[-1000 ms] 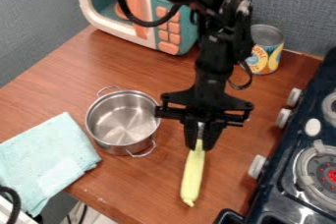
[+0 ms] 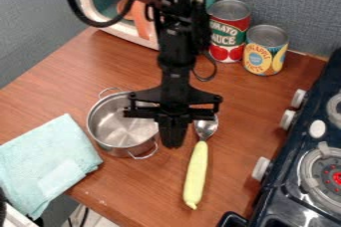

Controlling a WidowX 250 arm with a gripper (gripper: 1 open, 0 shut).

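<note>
My black gripper (image 2: 173,131) hangs low over the wooden table, its fingers beside the right rim of a steel pot (image 2: 114,126). Just right of the fingers lies a spoon with a pale yellow handle (image 2: 194,176), its metal head pointing toward the back. Whether the fingers are open or shut, or have anything between them, is too dark to tell.
A light blue cloth (image 2: 40,166) lies at front left. A stove (image 2: 300,181) fills the right side. At the back stand a tomato sauce can (image 2: 226,37), a corn can (image 2: 264,57) and a toy microwave (image 2: 107,7). Table space is clear at left back (image 2: 74,77).
My gripper has moved left, away from over the spoon toward the pot, uncovering the spoon's metal head and the tomato sauce can. The spoon lies in about the same place.
</note>
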